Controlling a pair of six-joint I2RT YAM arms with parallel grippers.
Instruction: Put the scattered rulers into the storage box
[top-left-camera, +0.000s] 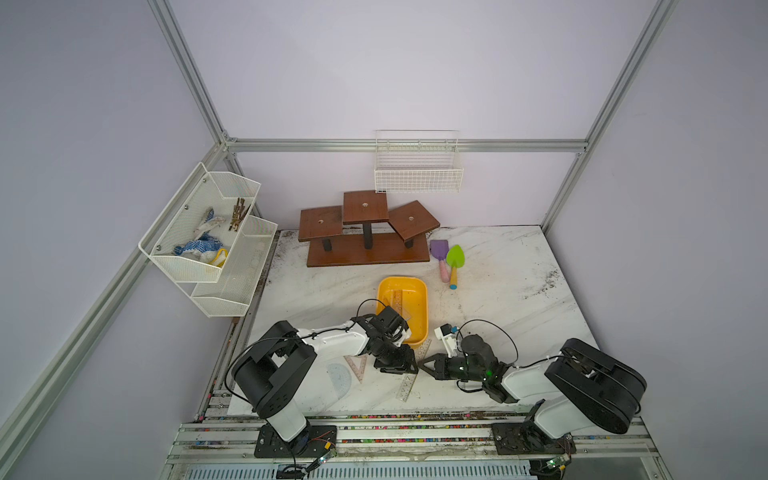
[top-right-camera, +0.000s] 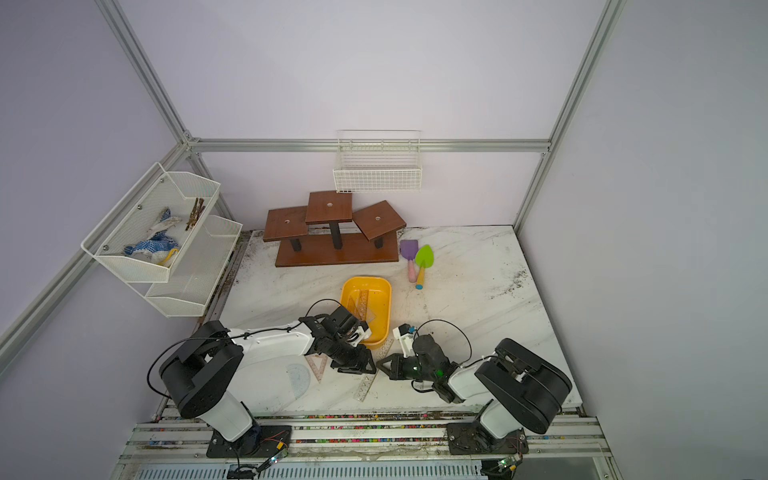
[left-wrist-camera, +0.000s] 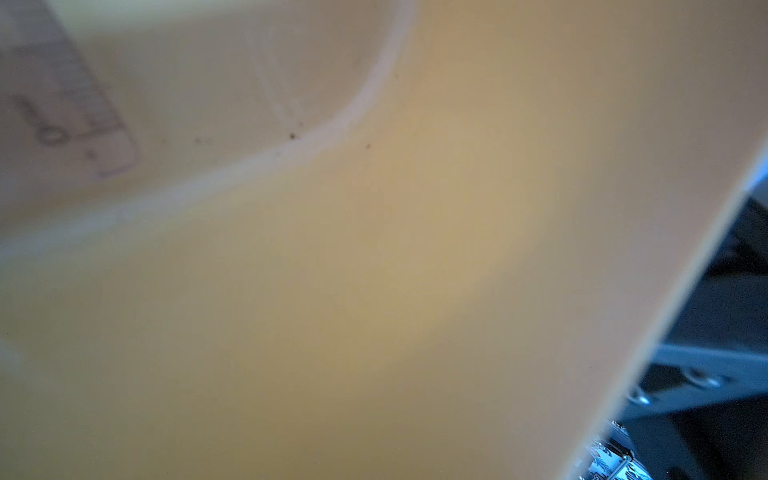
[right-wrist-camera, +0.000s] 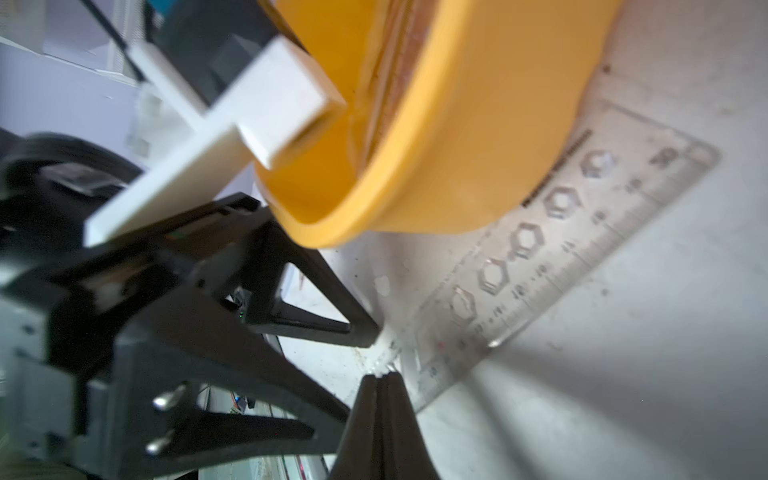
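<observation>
A long clear plastic ruler (right-wrist-camera: 552, 240) lies slantwise on the table, its far end beside the yellow storage box (right-wrist-camera: 480, 188). My right gripper is shut at the ruler's edge, with nothing between its fingers. Opposite it, my left gripper stands open low over the ruler; whether it touches is unclear. A reddish clear triangle (top-left-camera: 356, 365) and a pale round-edged piece (top-left-camera: 339, 381) lie left of the ruler. Inside the box is a ruler (top-left-camera: 397, 301); its marked end (left-wrist-camera: 60, 120) shows in the left wrist view, where the left fingers are hidden.
Behind the box stands a brown stepped wooden stand (top-left-camera: 368, 249), with a purple shovel (top-left-camera: 439, 250) and a green shovel (top-left-camera: 455, 256) to its right. White baskets (top-left-camera: 200, 264) hang at the left. The table's right side is clear.
</observation>
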